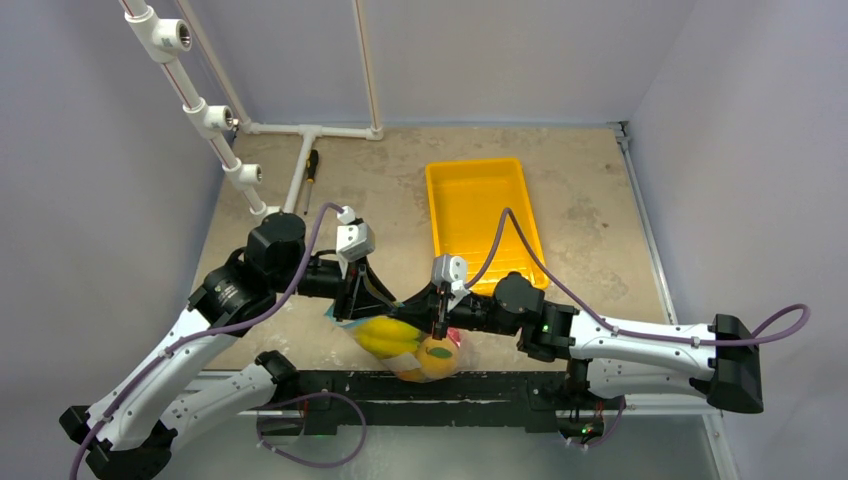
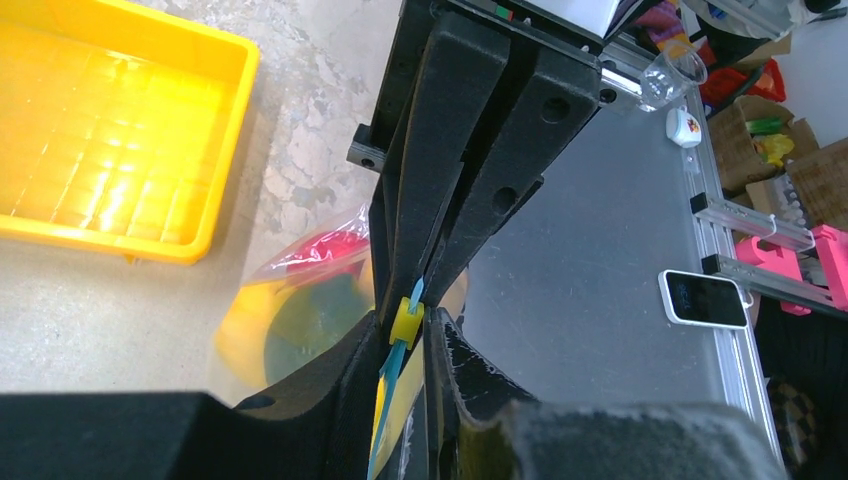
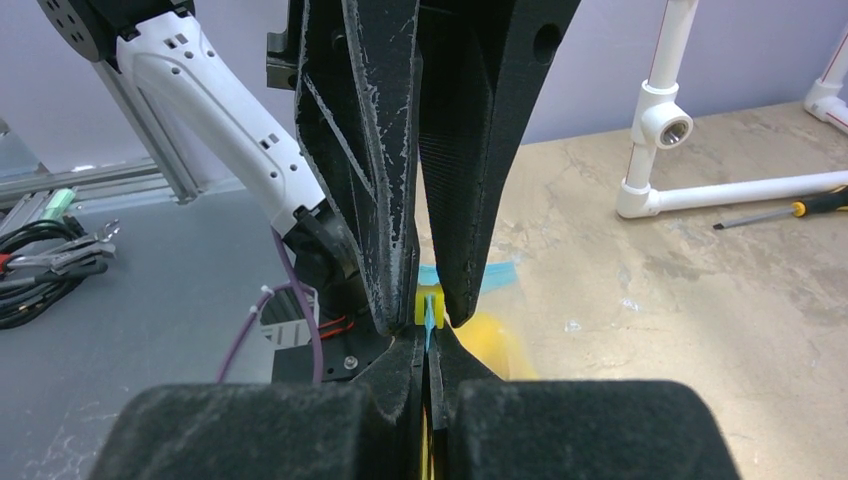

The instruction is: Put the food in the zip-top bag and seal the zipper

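Note:
The clear zip bag (image 1: 405, 352), with a blue top edge (image 1: 336, 314), lies near the table's front edge in the top view. Inside show yellow food (image 1: 386, 336) and an orange fruit (image 1: 437, 357). My right gripper is shut on the blue zip strip beside a yellow slider (image 2: 407, 323). The left gripper (image 1: 393, 301) reaches in from the left, its fingertips (image 3: 461, 305) close on either side of that slider. Whether both fingertips press on it, I cannot tell. In the top view the arms hide the zip.
An empty yellow tray (image 1: 431, 205) stands behind the right arm. A screwdriver (image 1: 312, 168) lies by the white pipe frame (image 1: 300, 172) at the back left. Bare table is free between frame and tray. Both gripper tips are very near each other.

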